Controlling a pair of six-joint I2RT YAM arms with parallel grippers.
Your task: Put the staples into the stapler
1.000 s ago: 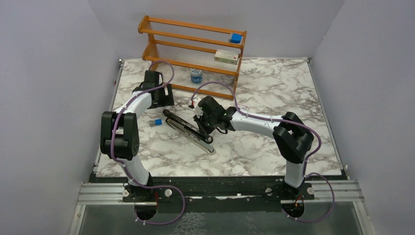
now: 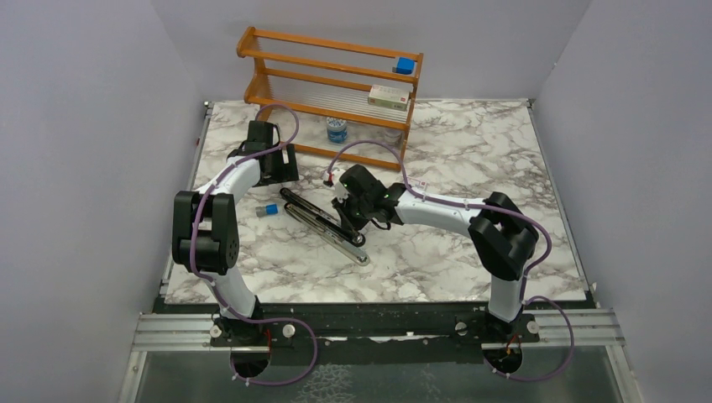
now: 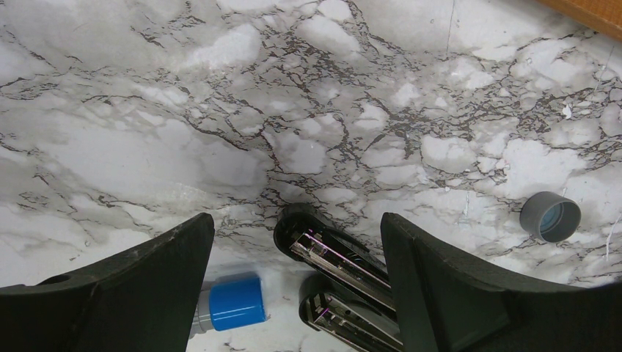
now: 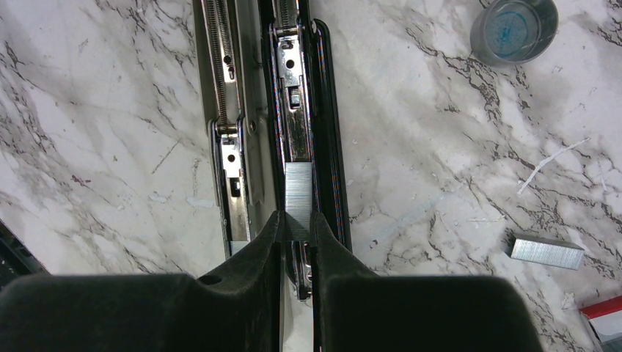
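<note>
An opened black stapler (image 4: 290,117) lies along the table in the right wrist view, its metal staple channel facing up. My right gripper is shut on a strip of staples (image 4: 298,180), which lies over that channel, lined up with its length. Whether the strip sits fully down in the channel, I cannot tell. Beside it rests a second opened stapler, the grey one (image 4: 235,172), with a few staples (image 4: 238,246) at its near end. My left gripper stands open, with no object held between its fingers, near the staplers' other ends.
A loose staple strip (image 4: 547,252) and a red-edged box (image 4: 605,317) lie off to the right. There is a small grey cup (image 4: 513,33) near the staplers and a blue-capped item (image 3: 236,302) on the left. A wooden rack (image 2: 332,75) stands behind.
</note>
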